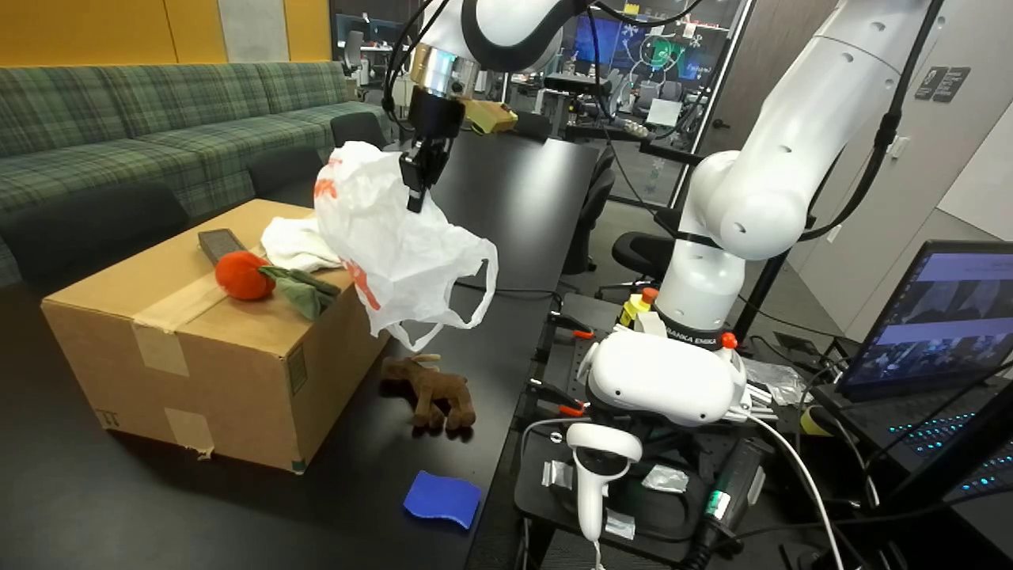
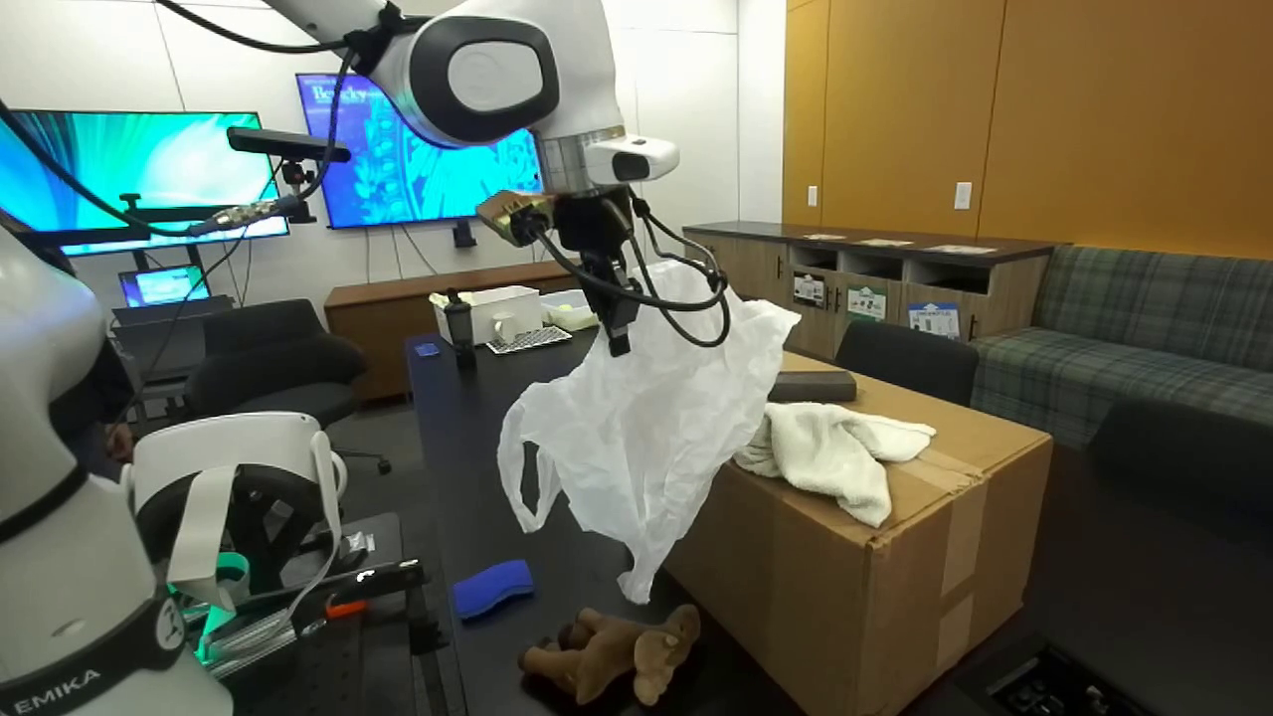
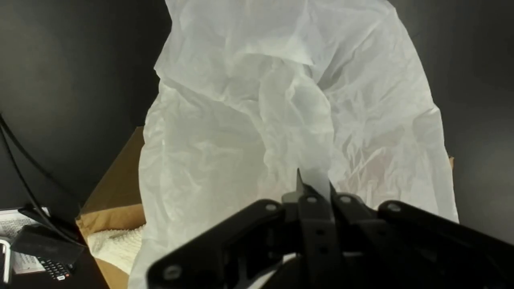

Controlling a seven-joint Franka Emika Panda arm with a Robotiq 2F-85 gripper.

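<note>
A thin white plastic bag (image 1: 404,248) with red print hangs in the air beside the cardboard box (image 1: 199,370), its looped handle dangling toward the table. My gripper (image 1: 415,201) is shut on the bag's film. From the wrist view, the fingertips of my gripper meet on a fold of the bag (image 3: 207,149), which spreads wide and covers most of what lies below. In the second exterior view the bag (image 2: 668,418) droops in front of the box's side, its lowest tip above the table.
On the box lie a white cloth (image 2: 823,453), a red plush (image 1: 244,275) with green cloth, and a grey block (image 1: 221,245). A brown stuffed animal (image 1: 432,391) and a blue sponge (image 1: 443,499) rest on the table near its edge. Farther back, the tabletop (image 1: 513,190) is mostly clear.
</note>
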